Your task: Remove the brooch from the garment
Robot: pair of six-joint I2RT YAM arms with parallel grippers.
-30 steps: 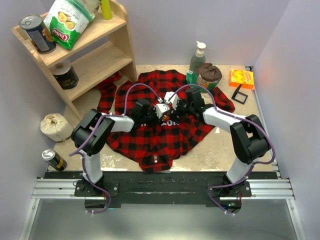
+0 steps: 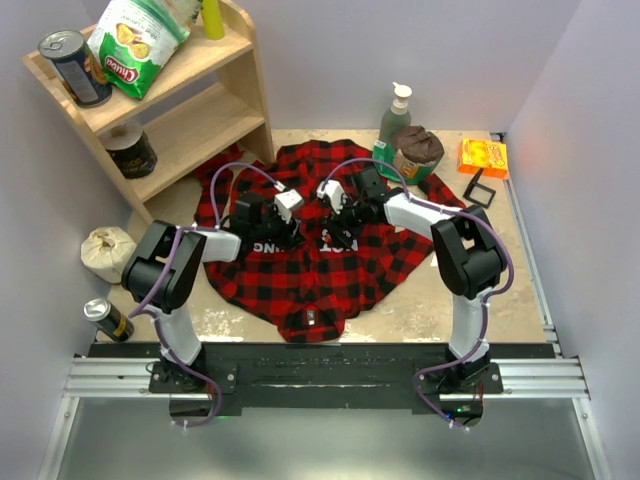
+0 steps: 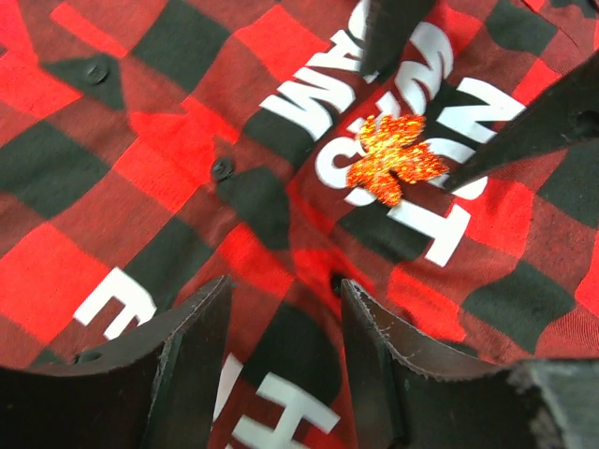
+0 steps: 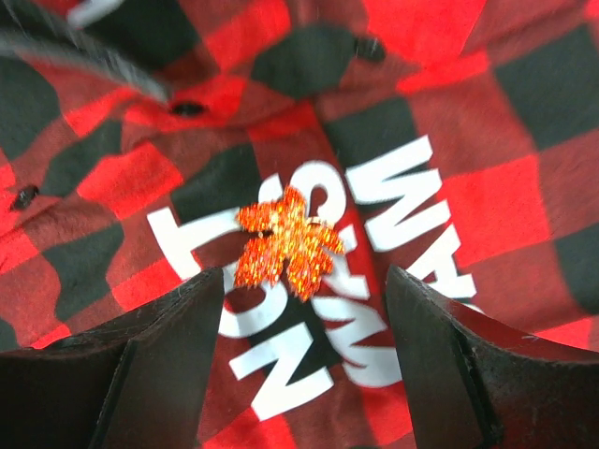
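A red-and-black checked shirt [image 2: 300,285] with white lettering lies spread on the table. On its lettering sits an orange, glittering, flower-like brooch [image 4: 288,241], seen whole in both wrist views. My right gripper stands open above the brooch [image 3: 397,161], which shows between and beyond its fingertips. In the left wrist view, my left gripper is open over the shirt front near the buttons, with only cloth below the gap. The brooch lies ahead and to the right of it there, close to the dark right fingers [image 3: 524,126].
A wooden shelf [image 2: 200,125] with cans and a green bag stands at the back left. A pump bottle [image 2: 396,118], a brown-topped pot [image 2: 416,150] and an orange box [image 2: 483,156] stand behind on the right. A can [image 2: 108,318] and a pale sack [image 2: 112,254] are at left.
My left gripper has drawn back to the left, away from the brooch. The right gripper has shifted a little left, over the brooch. The shirt lies much as before.
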